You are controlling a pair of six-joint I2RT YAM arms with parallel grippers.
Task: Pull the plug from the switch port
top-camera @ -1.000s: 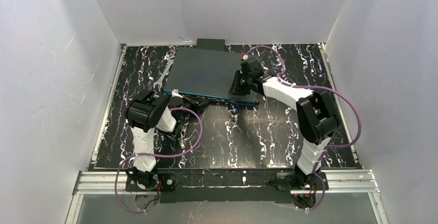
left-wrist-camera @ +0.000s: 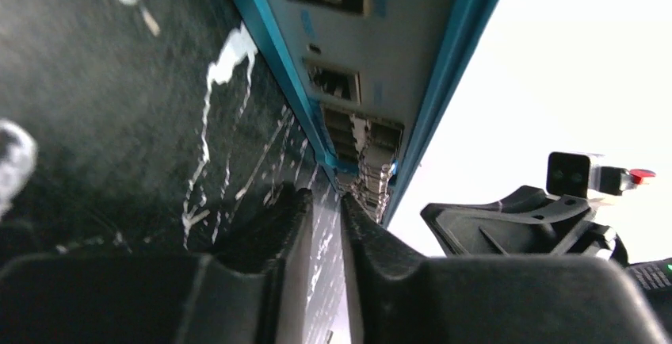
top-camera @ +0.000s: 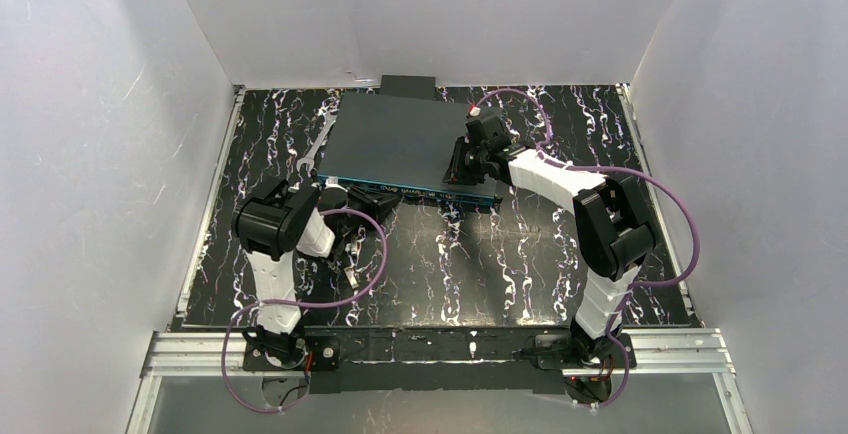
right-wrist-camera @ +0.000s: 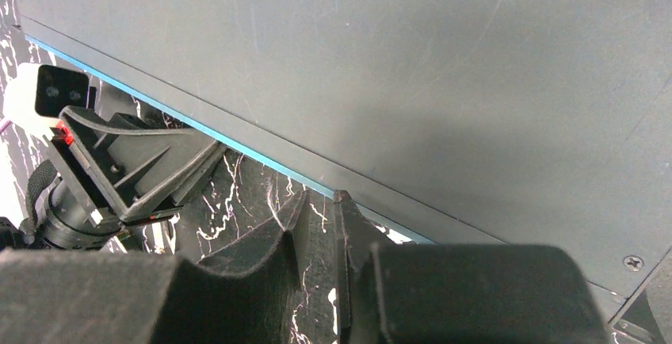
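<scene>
The dark switch (top-camera: pixel 400 134) lies on the marbled table, its blue-edged front panel facing the arms. In the left wrist view that panel (left-wrist-camera: pixel 396 59) slants across, with a row of port openings (left-wrist-camera: pixel 360 134) low on it. A speckled, shiny patch (left-wrist-camera: pixel 368 181) shows at the lowest opening; whether it is a plug or a reflection, I cannot tell. Just below it, my left gripper stands slightly open, nothing visible between its fingers. Over the switch's top near the front edge, my right gripper is also slightly open and empty.
A purple cable (top-camera: pixel 690 219) loops around the right arm, and another (top-camera: pixel 383 254) hangs along the left one. A wrench (top-camera: pixel 316 144) lies left of the switch. The table in front of the switch is mostly clear.
My left arm and gripper have shifted slightly to the left along the switch's front. The right arm and the switch look unmoved.
</scene>
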